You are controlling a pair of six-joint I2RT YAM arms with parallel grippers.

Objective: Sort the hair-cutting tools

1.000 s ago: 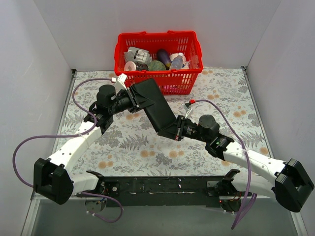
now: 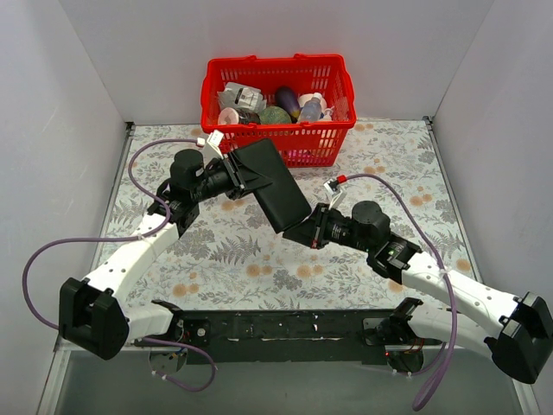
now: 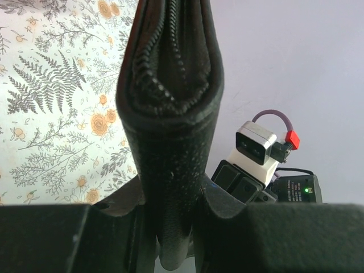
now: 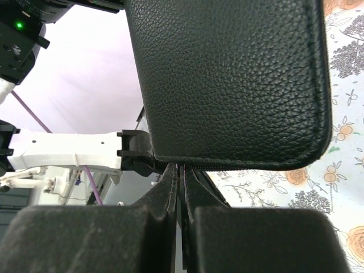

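A black leather zippered case (image 2: pixel 272 183) hangs tilted above the table between the two grippers. My left gripper (image 2: pixel 242 181) is shut on its upper end; in the left wrist view the case (image 3: pixel 169 114) stands on edge between the fingers, its zip facing up. My right gripper (image 2: pixel 307 232) is at the lower corner of the case. In the right wrist view its fingers are shut together just under the case's zipped edge (image 4: pixel 239 165), with nothing clearly seen between them.
A red basket (image 2: pixel 276 69) with toys, a bottle and other items stands at the back centre. The floral table (image 2: pixel 216 268) is clear around and below the arms, bounded by pale walls.
My right arm has shifted slightly to the right and down in the top view. The case and my left gripper look unmoved.
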